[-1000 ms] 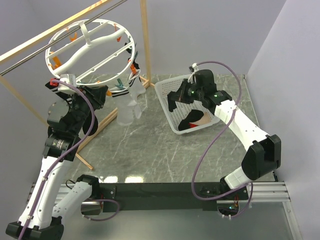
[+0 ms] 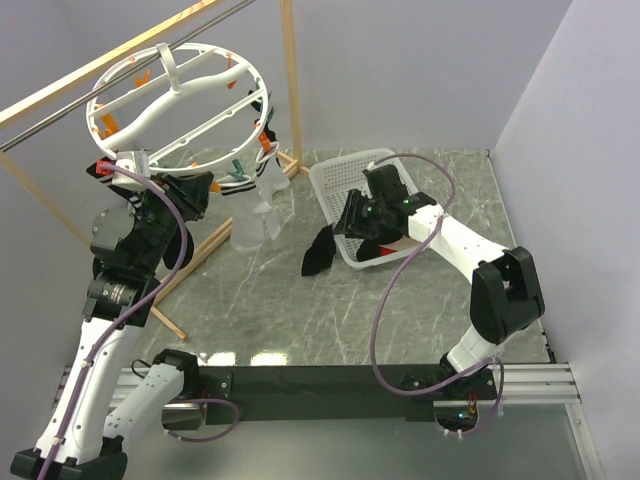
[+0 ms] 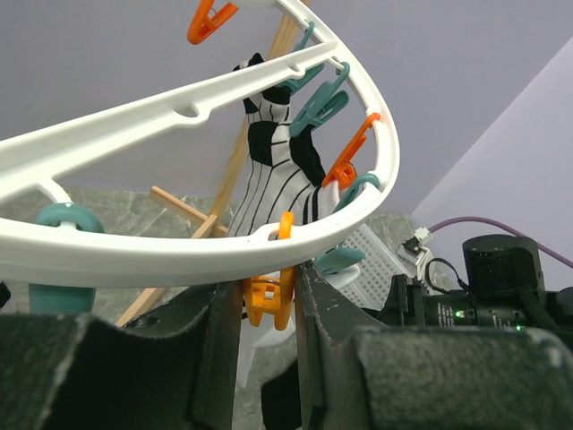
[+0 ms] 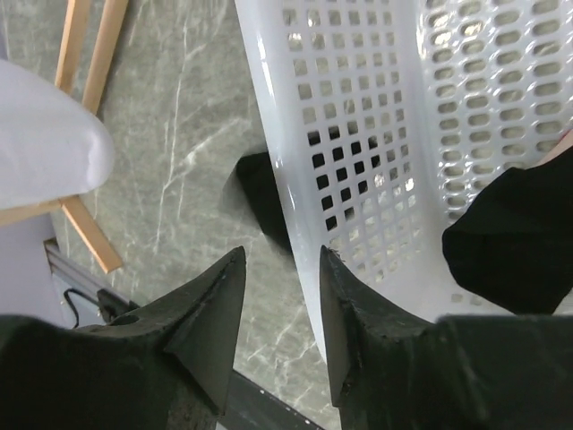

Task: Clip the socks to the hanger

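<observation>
The black sock lies on the grey marbled floor, just outside the basket's left wall; the right wrist view shows part of this sock behind the rim. Above the left edge of the basket is my right gripper, open and empty, its fingers spread either side of the white rim. My left gripper is shut on an orange clip at the near edge of the round white hanger. Striped white socks hang farther along the ring. Other clips are orange or teal.
The white perforated basket holds more dark fabric and something red. Wooden stand bars cross the floor under the hanger. Bare floor extends in front of the basket.
My right gripper was shut on the black sock over the basket; it has moved left and toward the front, opened, and the sock is now on the floor. My right gripper dropped the black sock outside the basket, next to its left wall. The left gripper's hold looks the same.
</observation>
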